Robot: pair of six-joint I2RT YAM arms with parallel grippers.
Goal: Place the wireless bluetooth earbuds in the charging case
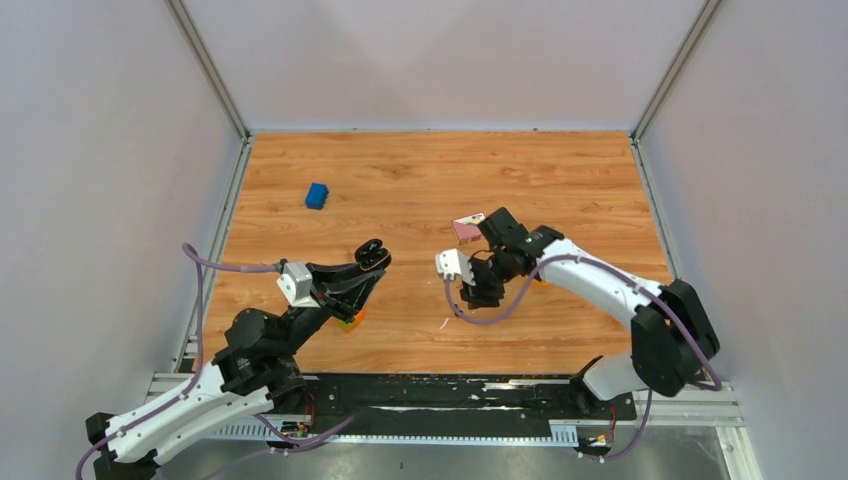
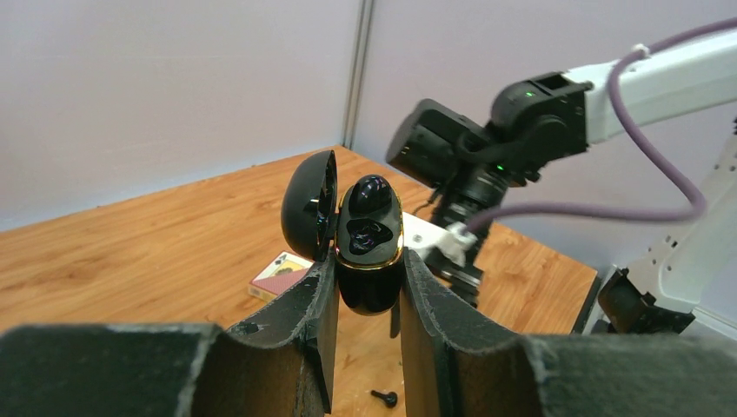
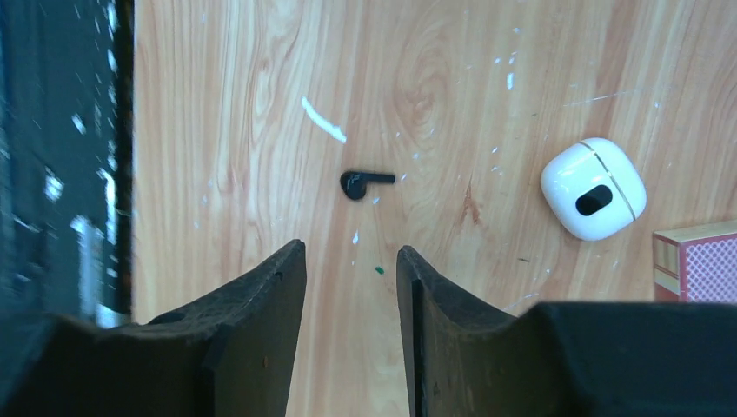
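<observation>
A glossy black charging case [image 2: 369,291] with a gold rim is clamped upright in my left gripper, above the table. Its lid [image 2: 308,207] stands open to the left. Something shiny and black sits in the case's opening, but I cannot tell whether it is an earbud. On the table lies a loose black earbud [image 3: 365,182], its stem pointing right in the right wrist view. My right gripper hangs open over the wood near this earbud, nothing between its fingers.
A white case [image 3: 594,189] and a pink-sided box [image 3: 695,265] lie near the right gripper. A blue block [image 1: 317,196] stands at the back left. An orange and green object [image 1: 353,320] is near the left arm. The back right of the table is clear.
</observation>
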